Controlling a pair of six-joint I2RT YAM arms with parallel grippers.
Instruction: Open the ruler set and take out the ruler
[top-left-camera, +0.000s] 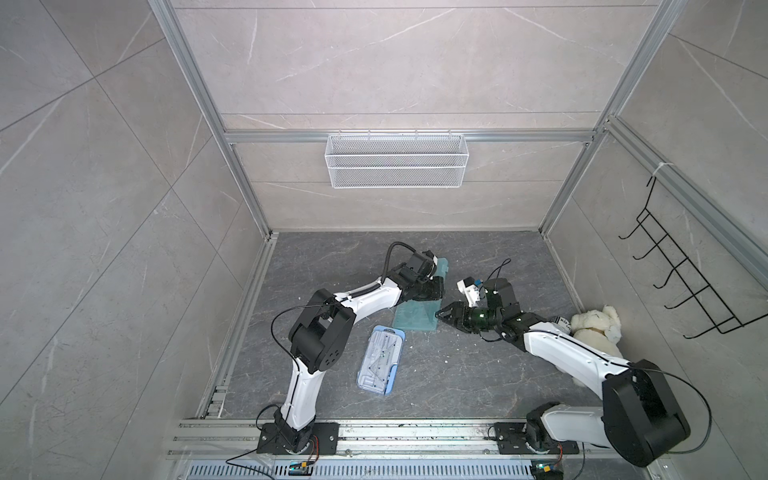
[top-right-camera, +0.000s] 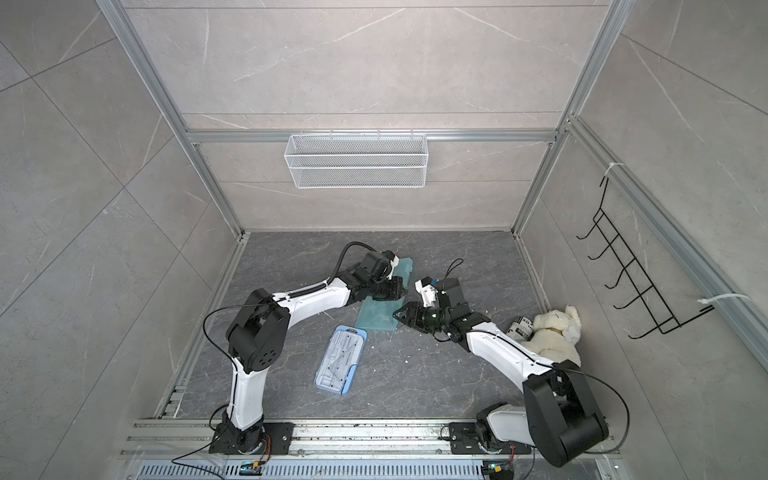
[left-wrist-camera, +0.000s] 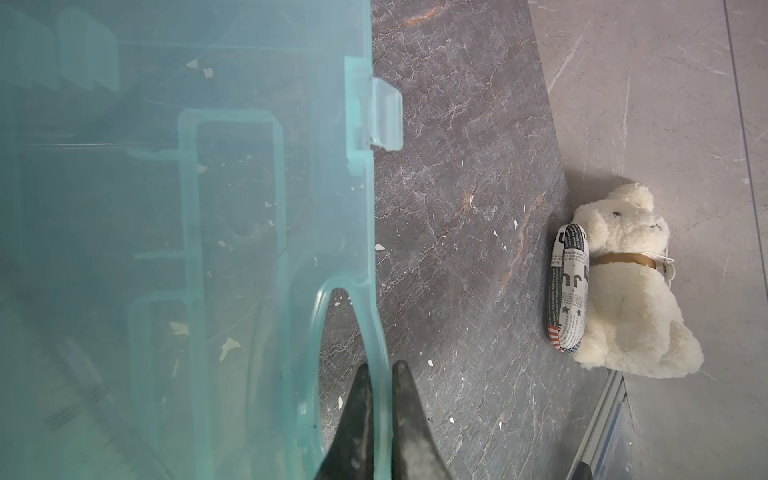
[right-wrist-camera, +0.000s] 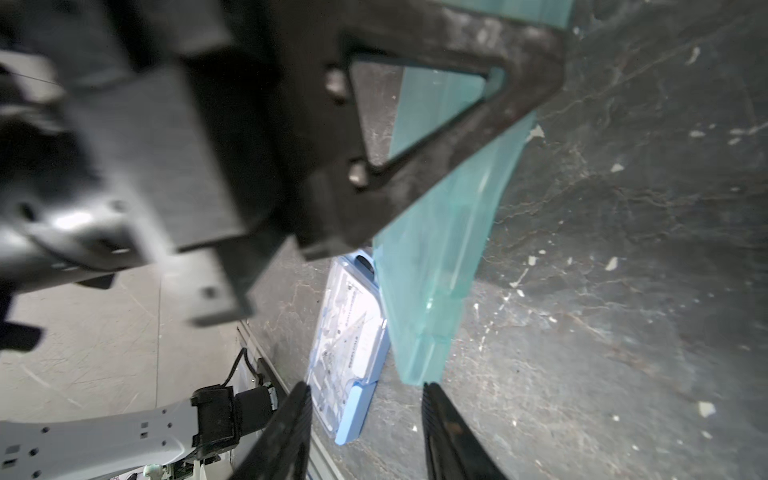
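A translucent teal case (top-left-camera: 413, 317) stands between the grippers in both top views and fills the left half of the left wrist view, its latch tab (left-wrist-camera: 385, 113) on the edge. My left gripper is shut on the case's handle rim. My right gripper is open, its fingers below the case's near end with nothing between them in the right wrist view. A blue-edged ruler set box (top-left-camera: 380, 360) lies flat on the floor, front centre.
A white plush dog (left-wrist-camera: 628, 304) with a printed pouch (left-wrist-camera: 568, 288) sits against the right wall. A wire basket (top-left-camera: 396, 160) hangs on the back wall and a black hook rack (top-right-camera: 640, 272) on the right. Bare floor lies at the back left.
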